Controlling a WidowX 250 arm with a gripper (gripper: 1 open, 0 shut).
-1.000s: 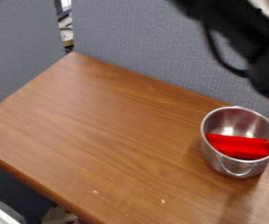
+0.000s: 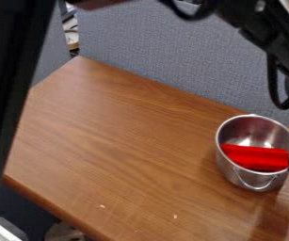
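A steel pot [image 2: 234,172] stands at the right of the wooden table, with a red cylindrical object [image 2: 248,154] lying inside it. My dark arm reaches in from the top and right, its lower end at the right edge just beside the pot. The fingertips are cut off or too dark to make out, so I cannot tell what is between them.
The table [image 2: 115,132] is bare left of the pot. Grey padded panels [image 2: 172,66] border its back and left. A dark strip crosses the left side of the view, close to the camera.
The arm has shifted, its upper part now reaching further left along the top. A dark shape has come into the left side. The pot and red object look unmoved.
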